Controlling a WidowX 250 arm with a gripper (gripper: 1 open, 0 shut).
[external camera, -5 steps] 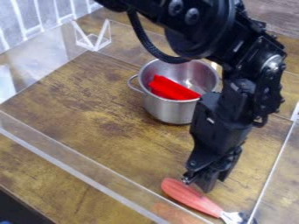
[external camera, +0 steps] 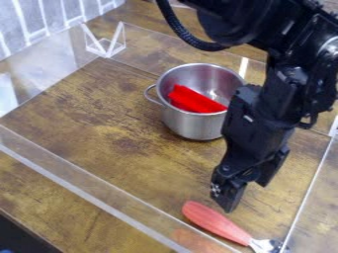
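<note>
My black gripper hangs open on the right of the view, just above the wooden table, a little above and behind an orange-red handled tool with a metal end, which lies near the front edge. Nothing shows between the fingers. Behind the gripper stands a steel pot with a red object inside, partly hidden by the arm.
The wooden table is clear on the left. A white wire object stands at the back left. Transparent edges run along the left and right front of the view.
The gripper has risen a little away from the orange-red tool since a second ago, when it was down at the handle. The tool lies in about the same place.
</note>
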